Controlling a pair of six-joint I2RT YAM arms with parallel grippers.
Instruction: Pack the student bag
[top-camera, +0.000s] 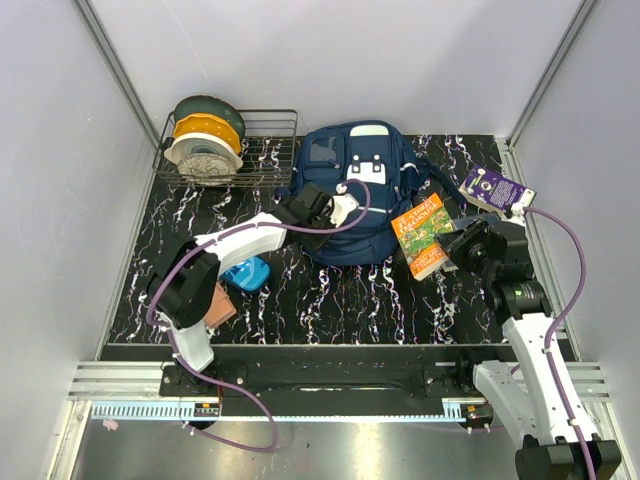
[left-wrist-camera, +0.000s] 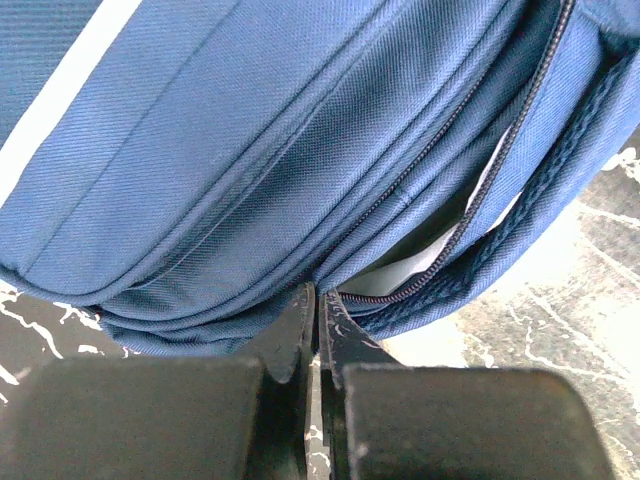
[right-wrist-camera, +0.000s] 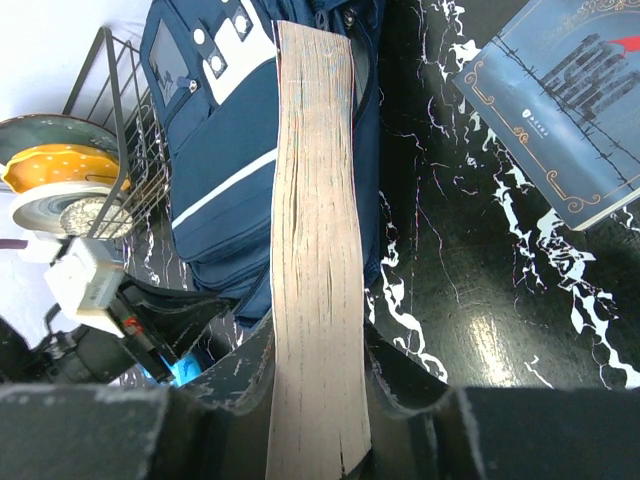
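Observation:
A navy backpack (top-camera: 345, 215) lies on the dark marbled counter, a zipped opening along its lower side. In the left wrist view my left gripper is shut on a fold of the bag's fabric (left-wrist-camera: 290, 215). Beside that pinch the zipper (left-wrist-camera: 470, 210) gapes, showing a pale inside. My right gripper is shut on a thick orange-covered book (top-camera: 424, 236), its page edges toward the right wrist camera. The book is held just right of the bag. A blue-grey book (right-wrist-camera: 565, 115) lies on the counter to the right.
A purple book (top-camera: 495, 190) lies at the back right. Left of the bag stands a wire rack (top-camera: 270, 150) with dishes. A bright blue case (top-camera: 247, 274) and a pinkish-brown item (top-camera: 219, 306) lie near the left arm. The front middle counter is bare.

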